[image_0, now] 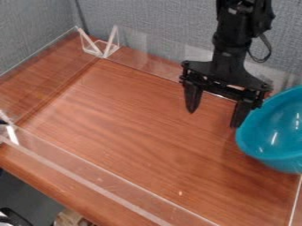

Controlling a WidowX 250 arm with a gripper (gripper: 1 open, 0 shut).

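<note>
My black gripper (pixel 216 104) hangs in the upper right of the view, above the wooden table (pixel 118 141), its two fingers spread wide apart with nothing visible between them. Its right finger reaches down beside the left rim of a blue bowl (pixel 274 134), which sits at the right edge, partly out of frame.
A clear bracket (pixel 99 42) is at the back left. Clear panels line the back and front edges of the wooden surface, with grey walls behind. The middle and left of the table are clear.
</note>
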